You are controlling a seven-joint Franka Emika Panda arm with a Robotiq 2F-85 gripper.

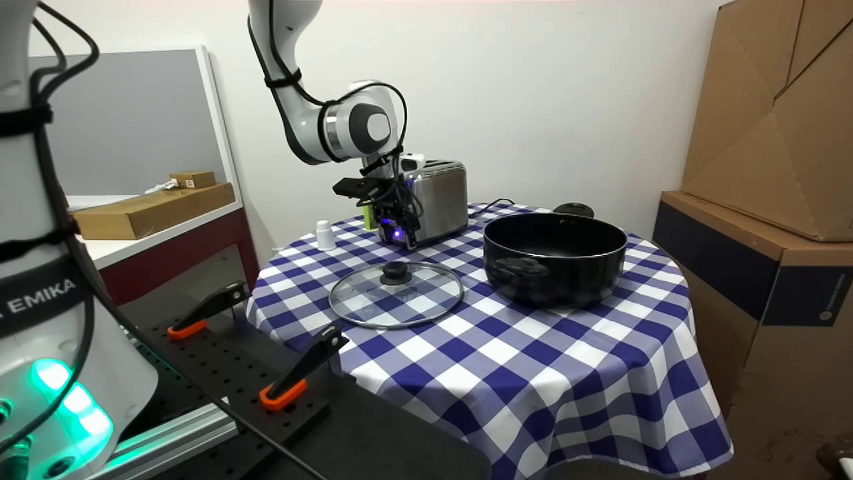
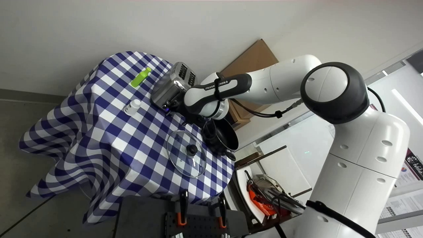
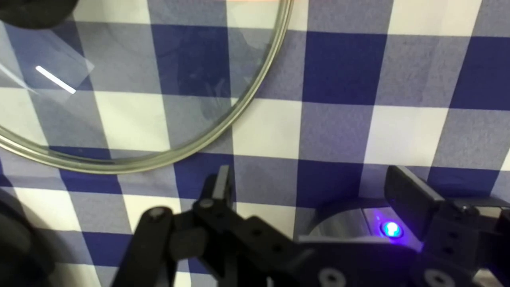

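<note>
My gripper is low at the front of the silver toaster, on the table's far side. In the wrist view the fingers stand wide apart, and no object is gripped between them. The toaster's lower corner, with a glowing blue-violet button, shows close to the right finger; whether they touch I cannot tell. A glass lid with a black knob lies flat on the checked cloth, nearer the front. To its right stands a black pot, its inside dark.
A white bottle and a green bottle stand left of the toaster. Two black clamps with orange ends sit at the table's near edge. Large cardboard boxes rise at the right. Open cloth lies around the lid.
</note>
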